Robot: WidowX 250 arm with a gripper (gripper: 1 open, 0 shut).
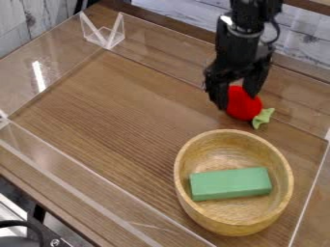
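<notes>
My black gripper is low over a red strawberry-like object with green leaves, on the right of the wooden table. Its fingers come down around the top of the red object; whether they touch it is unclear. A tan round bowl at the lower right holds a green block.
A clear V-shaped plastic piece sits at the top left. The left and centre of the table are bare. A black cable shows at the lower left corner.
</notes>
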